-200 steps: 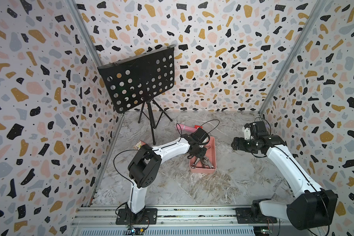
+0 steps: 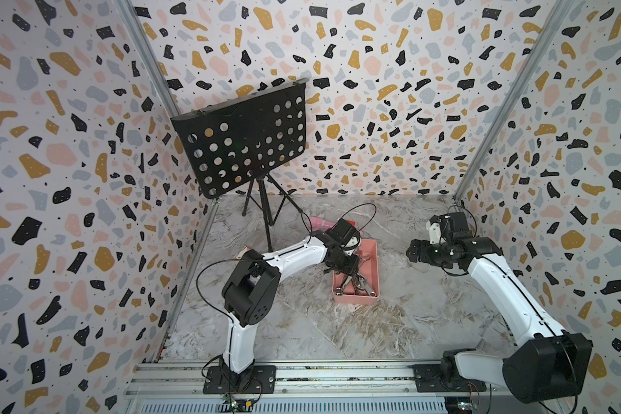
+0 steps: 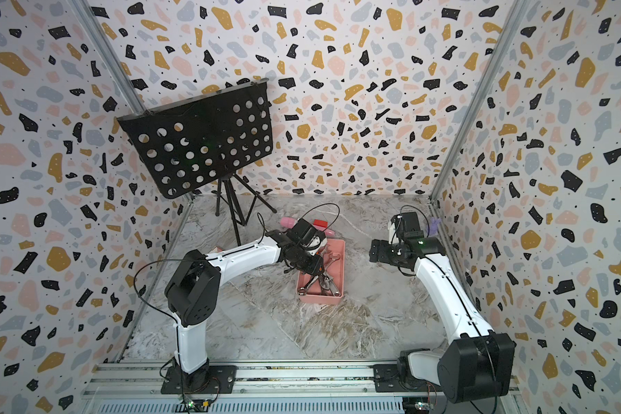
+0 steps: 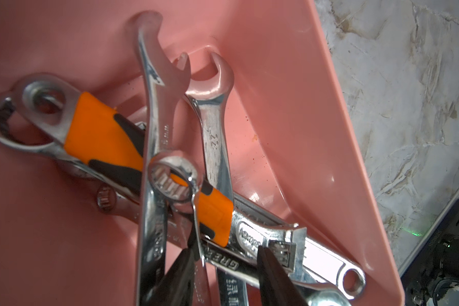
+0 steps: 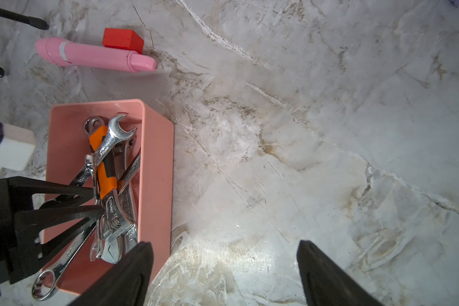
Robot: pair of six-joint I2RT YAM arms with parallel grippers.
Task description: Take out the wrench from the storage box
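The pink storage box [image 5: 156,168] holds a heap of silver wrenches. In the left wrist view, a long open-ended wrench [image 4: 158,102] lies across an adjustable wrench with an orange-and-black grip [image 4: 102,127]. A small ring-ended wrench [image 4: 176,176] rests over that grip, and a wrench marked 22 [image 4: 214,137] lies to its right. My left gripper is open just above the heap, its fingers parted over the tools. Whether the fingertips touch any tool cannot be told. My right gripper hangs open and empty over bare table, right of the box.
A pink cylindrical object [image 5: 97,56] and a red block [image 5: 123,39] lie behind the box. A black perforated stand [image 2: 248,138] rises at the back left, its tripod legs on the table. The marble table [image 5: 290,168] right of the box is clear.
My left gripper has shifted slightly left and back over the box in the top left view. The right arm has stayed where it was. No wrench has visibly left the box.
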